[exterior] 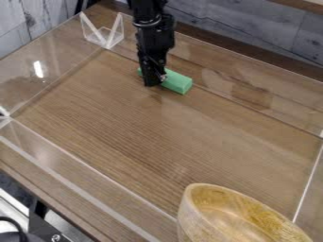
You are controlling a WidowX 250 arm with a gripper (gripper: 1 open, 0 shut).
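Note:
My black arm reaches down from the top of the view to the upper middle of the wooden table (139, 151), where its gripper (155, 77) is low at the left end of a green block (175, 83). The fingers are small and dark here, and I cannot tell whether they are open or shut on the block.
A large pale yellow bowl (233, 222) stands at the bottom right. Clear plastic pieces are at the top left and left edge. A grey wall bounds the back. The middle and right of the table are otherwise clear.

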